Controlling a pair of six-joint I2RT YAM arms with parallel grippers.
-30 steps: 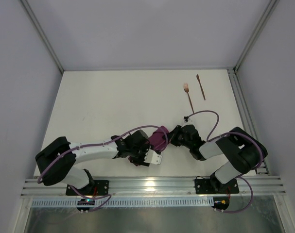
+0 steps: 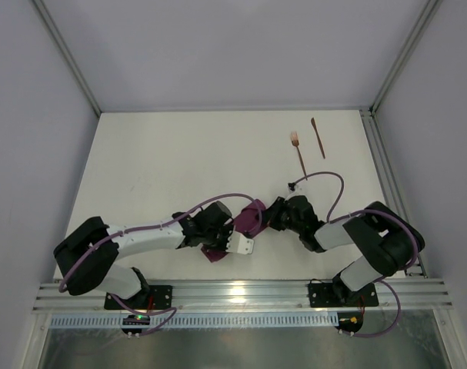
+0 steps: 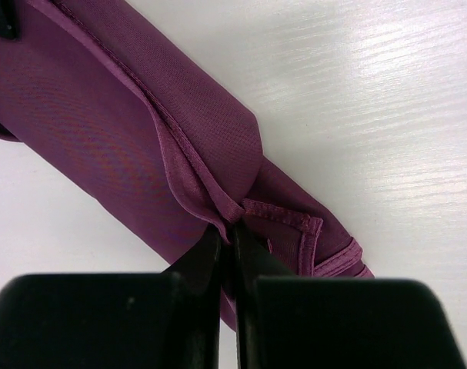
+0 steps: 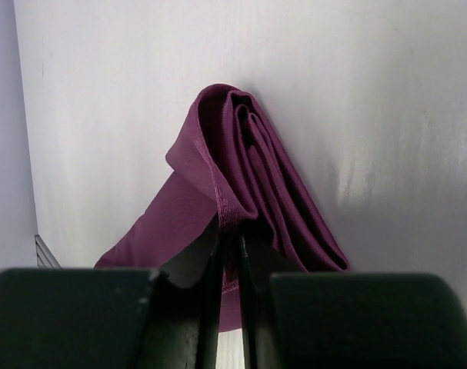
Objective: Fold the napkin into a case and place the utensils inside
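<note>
The maroon napkin (image 2: 250, 216) lies bunched in a long folded strip on the white table, between the two grippers. My left gripper is shut at one end of it, a folded edge of cloth pinched between its fingers in the left wrist view. My right gripper is at the other end, its fingers close together on a raised, layered fold; the cloth runs down between them. The fork (image 2: 298, 154) and a second slim utensil (image 2: 318, 138) lie apart at the back right of the table.
The table (image 2: 179, 154) is clear across the back and left. Walls border it on the sides and back, and a metal rail runs along the front edge.
My left gripper has shifted slightly left, uncovering more of the napkin below it. My right gripper has moved only slightly, and the utensils are unchanged.
</note>
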